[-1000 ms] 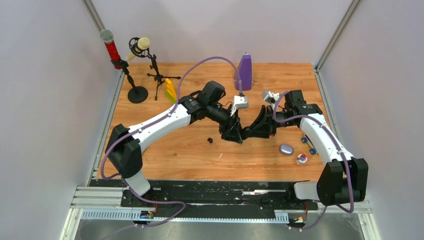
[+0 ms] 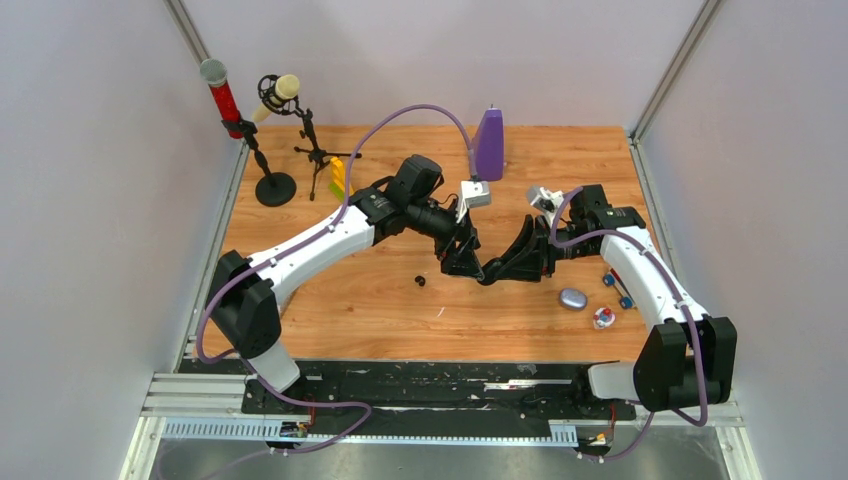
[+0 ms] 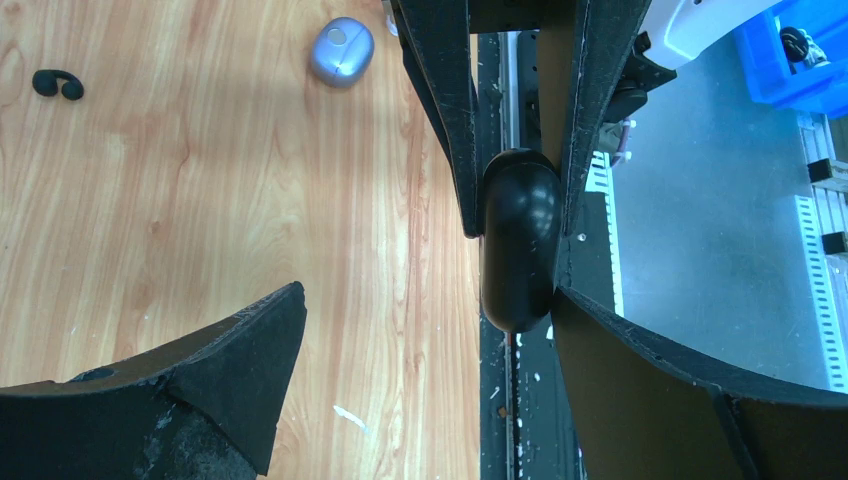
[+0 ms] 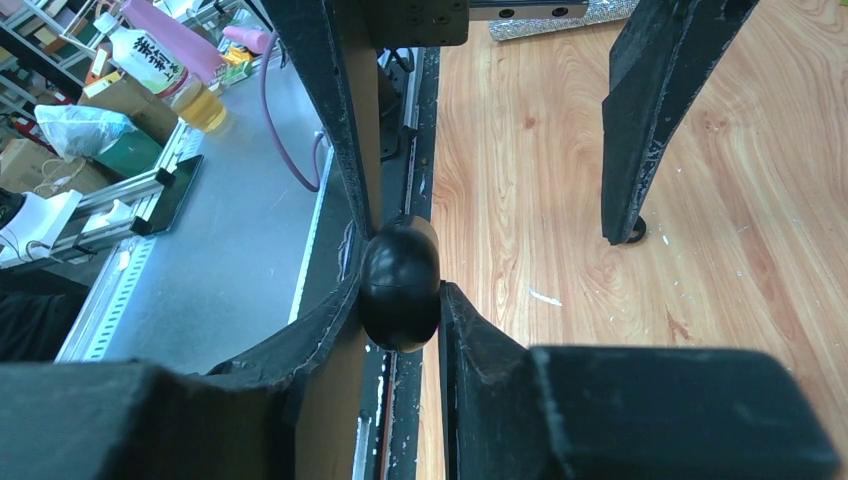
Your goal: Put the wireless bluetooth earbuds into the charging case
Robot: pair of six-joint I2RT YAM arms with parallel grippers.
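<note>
A glossy black oval earbud case is held in the fingertips of my right gripper, which is shut on it; it shows upright in the left wrist view [image 3: 518,250]. My left gripper stands open around the near side of that piece, one finger close beside it. A black earbud [image 3: 58,82] lies on the wooden table [image 2: 400,330], left of centre in the top view [image 2: 420,280]. A bluish silver oval charging case [image 3: 342,52] rests on the table to the right [image 2: 573,298].
A purple object [image 2: 488,145] stands at the back centre, microphone stands [image 2: 275,188] and a yellow toy [image 2: 339,175] at the back left. A small skateboard-like toy [image 2: 620,290] and a round red-white item [image 2: 604,318] sit at the right. The front middle of the table is mostly clear.
Over the last second my left gripper has moved slightly up and left in the top view, and the right arm has shifted slightly down.
</note>
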